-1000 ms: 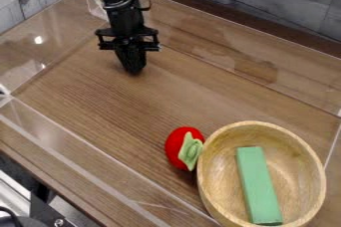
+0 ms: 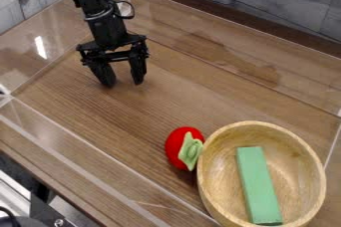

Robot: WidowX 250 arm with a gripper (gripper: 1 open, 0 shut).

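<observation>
My black gripper hangs over the wooden table at the upper left, its fingers apart and pointing down, with nothing seen between them. Toward the bottom right, a red object with a green top, like a tomato or strawberry, lies just left of a pale wooden bowl. A long green block lies inside the bowl.
The wooden table is bare across its middle and upper right. A pale wall edge runs along the upper left corner. A darker edge borders the table at the back right.
My gripper has moved left and somewhat toward the camera, lower in the view. The red object, bowl and green block have not moved.
</observation>
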